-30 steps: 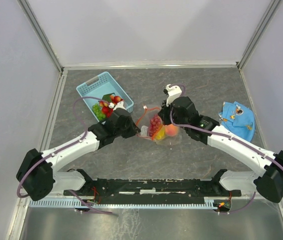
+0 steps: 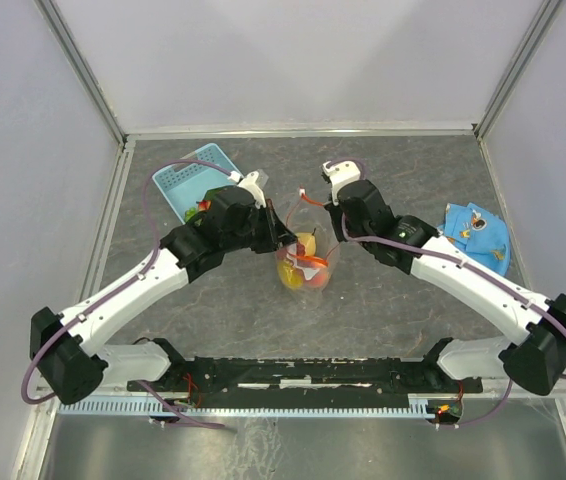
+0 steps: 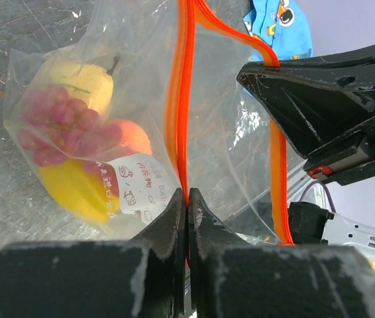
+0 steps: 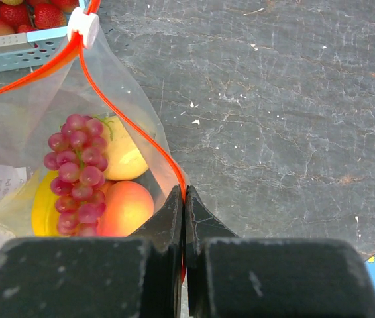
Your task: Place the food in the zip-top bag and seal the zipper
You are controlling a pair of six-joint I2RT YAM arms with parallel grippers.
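Note:
The clear zip top bag (image 2: 318, 285) hangs between my grippers, its orange-edged mouth open. Inside are pink grapes (image 4: 75, 165), a peach (image 4: 126, 207), a pale yellow fruit (image 4: 126, 156) and a brighter yellow fruit (image 3: 75, 189) beside a white label (image 3: 141, 184). My left gripper is shut on one orange edge of the mouth. On the opposite side, the right gripper is shut on the orange edge, which runs between its fingertips. A white slider (image 4: 83, 26) sits at one corner of the zipper, clear of the right fingers.
At the back left, a light blue basket (image 2: 225, 158) stands partly behind my left arm; strawberries (image 4: 15, 16) show in it. A folded blue cloth pouch (image 2: 478, 235) lies at the right. Grey tabletop in front of the bag is bare.
My left gripper has risen and moved up and right with its edge of the bag. The bag has swung more upright, and its fruit has shifted left and down. The right gripper has moved little.

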